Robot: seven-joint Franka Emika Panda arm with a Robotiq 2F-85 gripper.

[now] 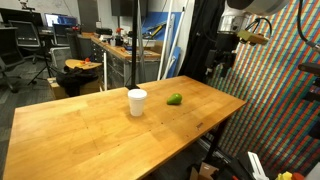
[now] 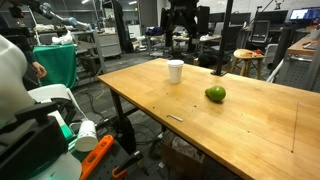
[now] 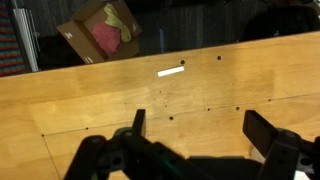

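Note:
A white cup (image 1: 137, 102) stands upright on the wooden table (image 1: 75, 135). Beside it, apart, sits a green rounded object (image 2: 215, 94), perhaps a pepper or fruit. High over the table's far right end in exterior view 1, my gripper (image 1: 222, 70) hangs clear of both. From the wrist, the gripper is open, its two dark fingers (image 3: 138, 123) wide apart with only bare tabletop below. Something pale shows partly behind the right finger; what it is, I cannot tell.
A short white strip (image 3: 171, 71) lies near the table edge. On the floor past that edge is a cardboard box (image 3: 104, 32) with cloths inside. A dark upright post (image 1: 136, 50) rises behind the table. Much of the tabletop is free.

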